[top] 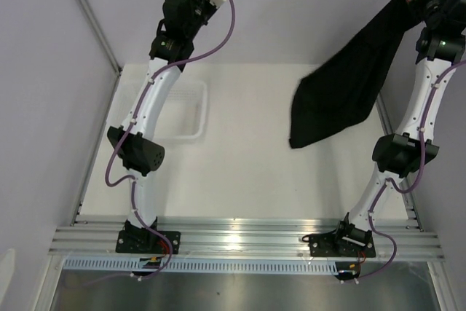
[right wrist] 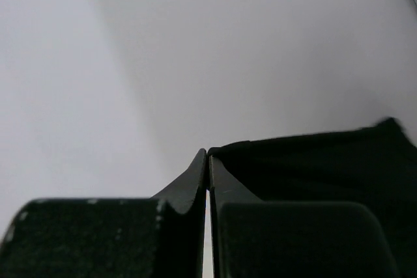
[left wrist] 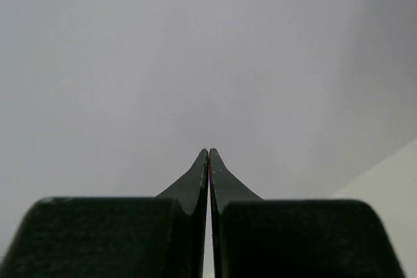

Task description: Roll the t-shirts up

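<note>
A black T-shirt (top: 349,81) hangs by one corner from my right gripper, which is shut on its edge high at the right. In the right wrist view, the dark cloth (right wrist: 326,167) runs off rightwards from the fingertips. The lower part of the shirt sways over the right half of the table; whether it touches the surface I cannot tell. My left gripper is raised at the back left, shut, and nothing shows between its fingers. Only pale wall and a corner of the table appear in front of it.
A pale, shallow basket (top: 196,134) stands at the left of the white table (top: 247,172), partly behind my left arm. The middle and front of the table are bare. Grey walls (top: 44,107) close in the sides and back.
</note>
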